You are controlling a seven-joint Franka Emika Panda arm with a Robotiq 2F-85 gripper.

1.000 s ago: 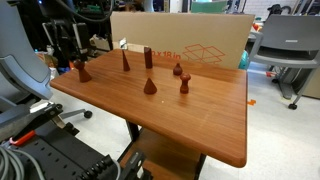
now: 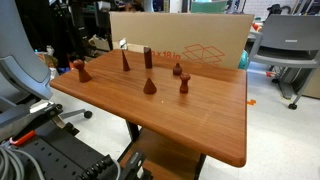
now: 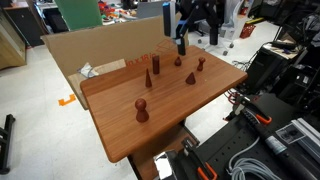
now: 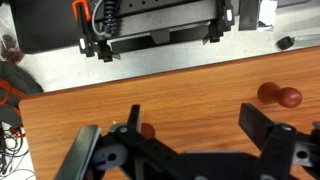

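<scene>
In the wrist view my gripper stands open over the wooden table [image 4: 200, 100], its dark fingers wide apart. A reddish-brown piece [image 4: 147, 131] shows by the left finger, and a knobbed piece [image 4: 280, 94] lies further right. In exterior view 2 the gripper [image 3: 175, 33] hangs above the table's far side, apart from the pieces. On the table stand a knobbed piece [image 2: 81, 70] at the left, a tall cone [image 2: 125, 60], a dark cylinder [image 2: 147, 55], a short cone [image 2: 150, 87], a small piece [image 2: 178, 69] and another knobbed piece [image 2: 184, 84].
A cardboard panel [image 2: 210, 38] rises along the back edge of the table. The right end of the tabletop [image 2: 220, 115] is bare. A grey chair [image 2: 285, 45] stands beyond it, on the right.
The gripper has risen and shifted away from the leftmost knobbed piece, at the upper left of exterior view 1. The pieces have kept their places.
</scene>
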